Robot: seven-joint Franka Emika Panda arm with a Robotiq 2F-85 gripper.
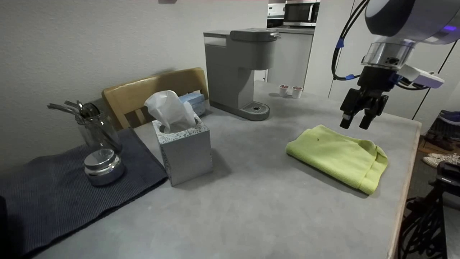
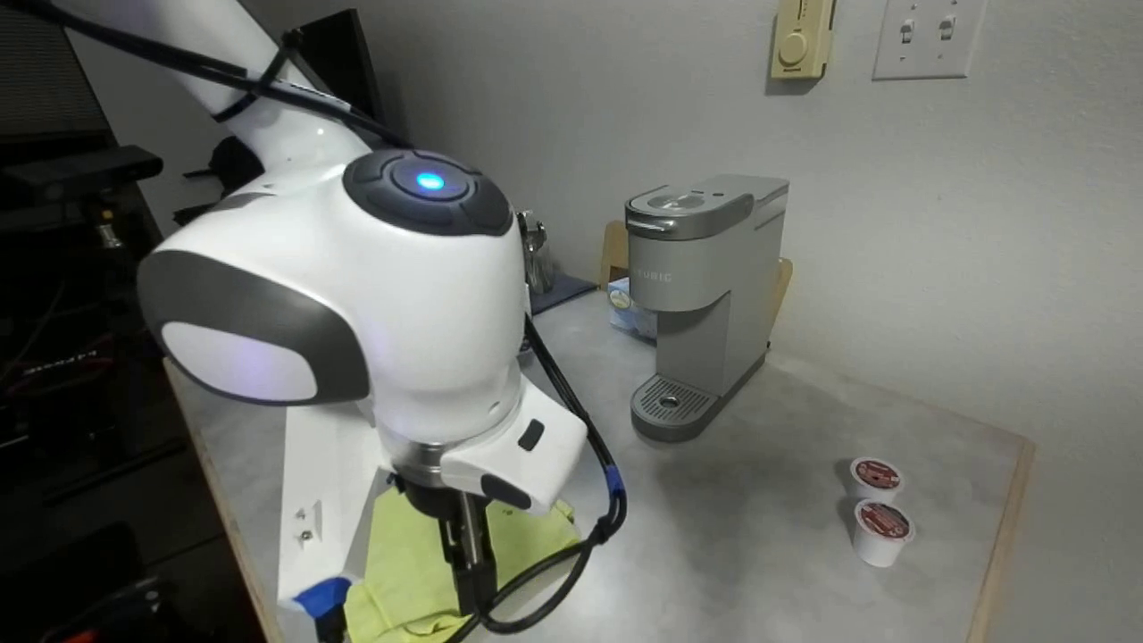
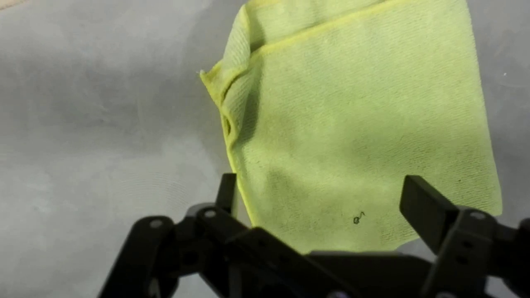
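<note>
A folded yellow-green cloth [image 1: 338, 155] lies flat on the grey table near its right edge. Above the cloth's far edge hangs my gripper [image 1: 354, 125], open and apart from it. Seen from the wrist, the cloth [image 3: 357, 124] fills much of the picture, with one side edge rumpled and turned up. Nothing is between the two fingers of the gripper; bare table shows beyond the left finger. In exterior view 2 the arm covers part of the cloth [image 2: 536, 541].
A grey coffee maker [image 1: 241, 73] stands at the back, with two small pods [image 1: 297, 92] to its right. A tissue box [image 1: 185, 151], a jar of utensils [image 1: 97, 127] and a lidded jar [image 1: 102, 167] on a dark mat [image 1: 64, 203] occupy the left. The table's front middle is clear.
</note>
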